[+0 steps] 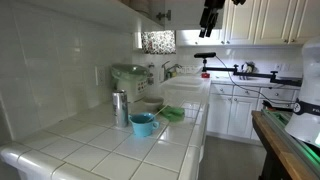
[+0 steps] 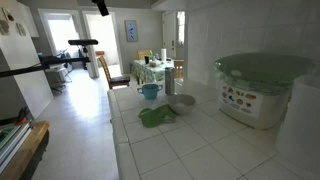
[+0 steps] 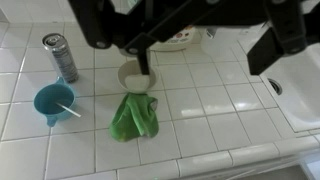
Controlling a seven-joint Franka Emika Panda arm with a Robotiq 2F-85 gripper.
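Observation:
My gripper hangs above the counter, its dark fingers spread wide with only tiles and other background showing between them. In exterior view 1 the gripper is high up, well clear of everything on the counter. Below in the wrist view, a teal cup with a thin light stick in it stands at the left, near a silver can. A pale bowl sits near the middle, partly hidden by a dark finger. A crumpled green cloth lies right beside the bowl.
A white container with a greenish top stands against the tiled wall. The sink lies to the right in the wrist view. Overhead, a cabinet juts above the counter. White tiles right of the cloth are bare.

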